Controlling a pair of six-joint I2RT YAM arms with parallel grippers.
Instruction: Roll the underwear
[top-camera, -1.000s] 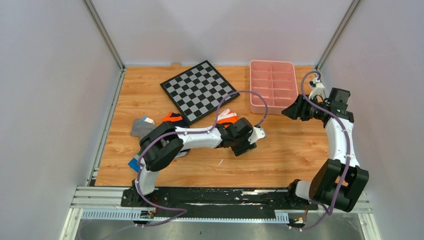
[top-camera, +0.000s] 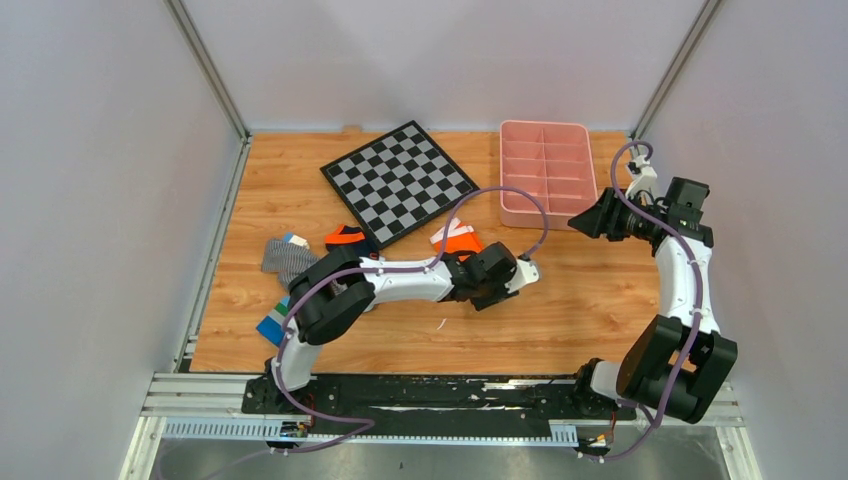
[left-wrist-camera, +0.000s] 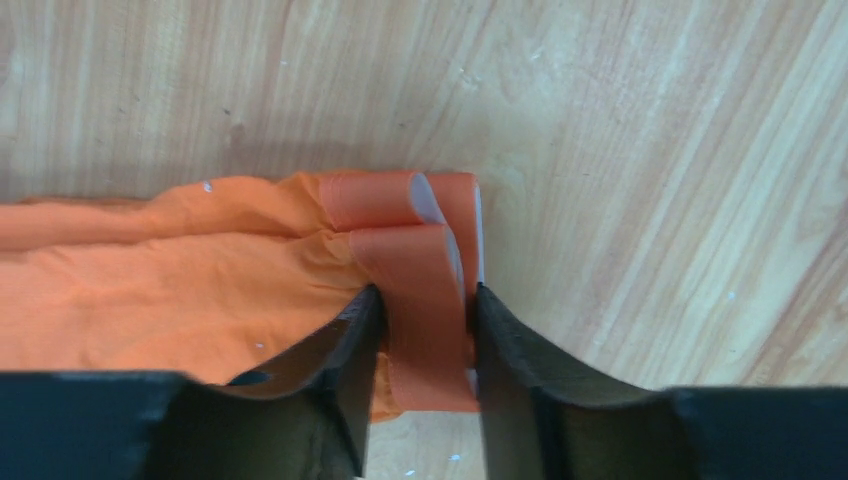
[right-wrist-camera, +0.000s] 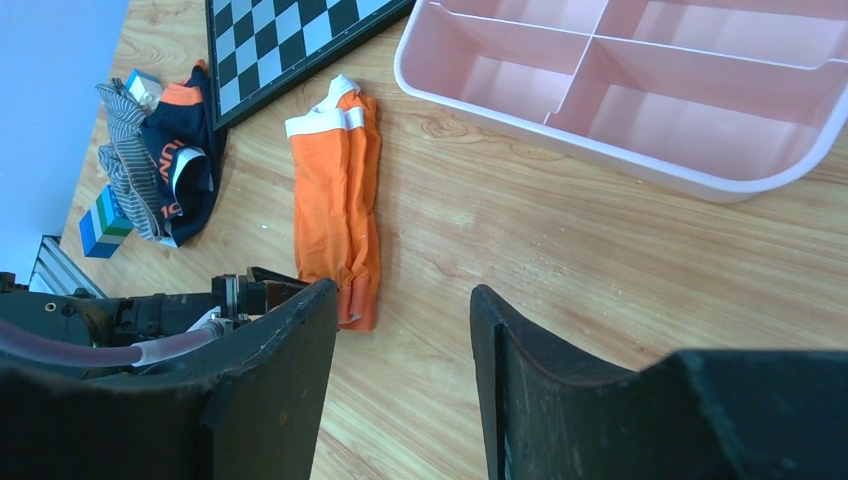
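Note:
Orange underwear with white waistband lies folded in a long strip, mostly under the left arm in the top view. My left gripper is part open at its red-orange end, fingertips either side of the folded band; whether they pinch it is unclear. The right gripper hangs above the bare table right of the underwear, part open with nothing between its fingers.
A pink divided box stands at the back right, a chessboard at the back middle. Dark and striped garments and coloured blocks lie left. The right front table is clear.
In the top view my left gripper has shifted slightly right, and the right arm has also moved slightly right.

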